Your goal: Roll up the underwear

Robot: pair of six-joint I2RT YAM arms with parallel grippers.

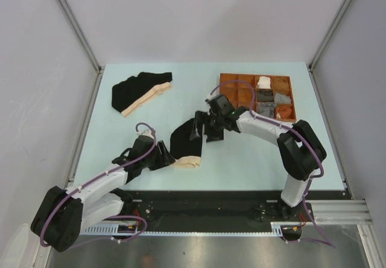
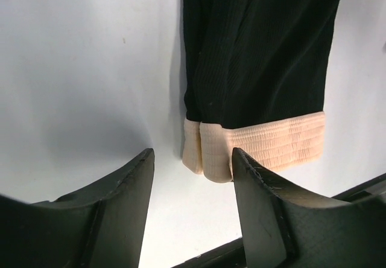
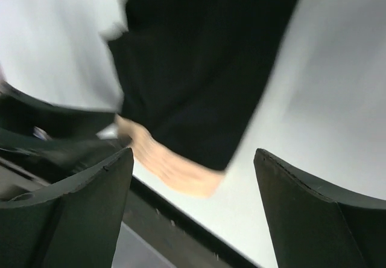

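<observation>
Black underwear with a peach waistband (image 1: 187,161) lies folded lengthwise in the middle of the table, its black cloth (image 1: 186,140) running away from the front edge. In the left wrist view the doubled corner of the waistband (image 2: 215,153) sits just ahead of my left gripper, whose fingers are apart and hold nothing. My right gripper (image 1: 196,127) is over the far end of the cloth. The right wrist view shows that gripper wide open, with the blurred black cloth (image 3: 193,75) below and beyond it.
A second black garment with a peach band (image 1: 145,98) lies flat at the back left. At the back right stands a brown divided box (image 1: 244,78) with several rolled cloths in it. The table's front right (image 1: 259,165) is clear.
</observation>
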